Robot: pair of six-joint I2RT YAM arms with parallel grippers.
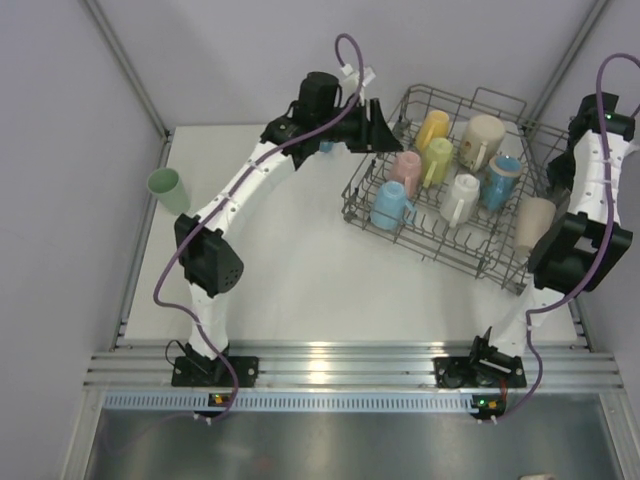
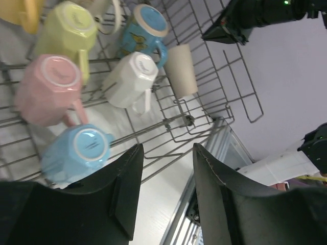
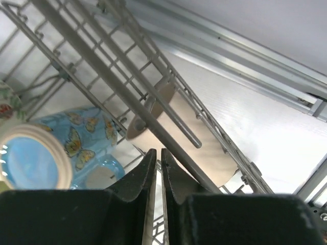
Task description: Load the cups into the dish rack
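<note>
The wire dish rack (image 1: 420, 246) holds several cups: light blue (image 1: 390, 205), pink (image 1: 406, 172), lime (image 1: 437, 160), yellow (image 1: 433, 127), white (image 1: 460, 198), patterned blue (image 1: 500, 182) and a large cream one (image 1: 481, 140). A beige cup (image 3: 204, 148) lies in the right-hand section, behind wires in the right wrist view. Over the rack's back-left edge, my left gripper is open and empty. My right gripper is by the right section, its fingers a narrow slit apart with nothing visible between them. On the far left stands a green cup (image 1: 168, 190).
Part of a blue cup (image 1: 327, 146) shows behind the left forearm, at the back of the white table (image 1: 280, 270). The table's middle and front are clear. Rack wires cross close to the right gripper's fingers. A grey wall rises on the right.
</note>
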